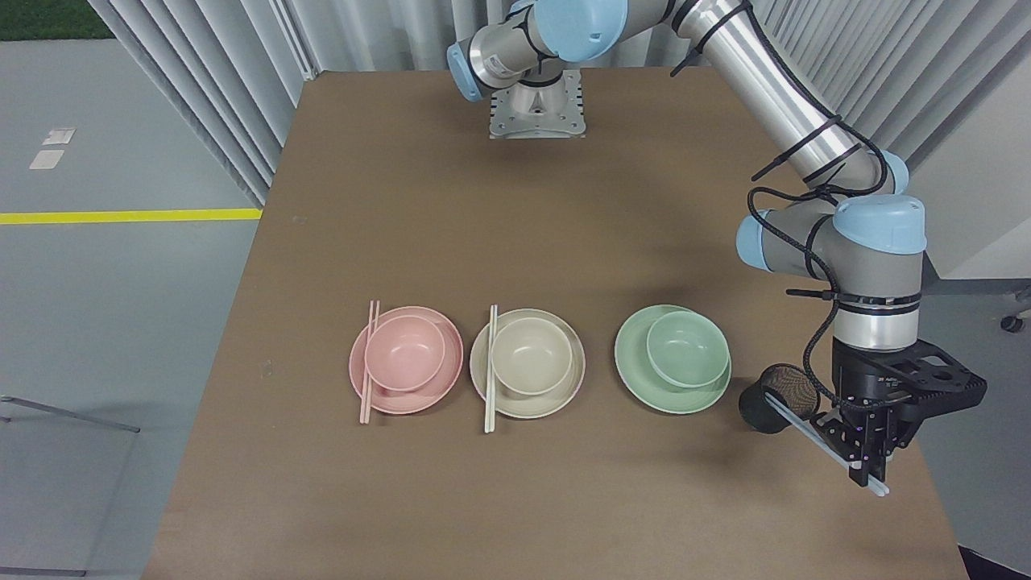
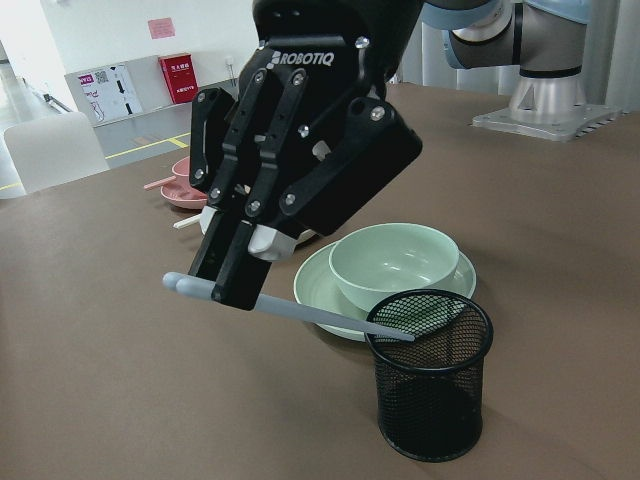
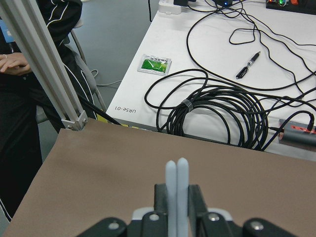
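Note:
My gripper (image 2: 229,277) is shut on a pair of pale blue-grey chopsticks (image 1: 813,437), also visible between the fingers in the wrist view. Their far ends lean over the rim of a black mesh cup (image 2: 428,390). A green bowl (image 1: 687,348) sits on a green plate (image 1: 637,376) left of the cup in the front view. A cream bowl on a plate (image 1: 532,357) and a pink bowl on a plate (image 1: 403,350) each have chopsticks resting along their left side.
The brown table (image 1: 522,503) is clear in front of the dishes. My own arm's base (image 1: 536,121) stands at the far edge. In the wrist view, a white table (image 3: 143,98) with coiled cables and a seated person lie beyond the brown surface.

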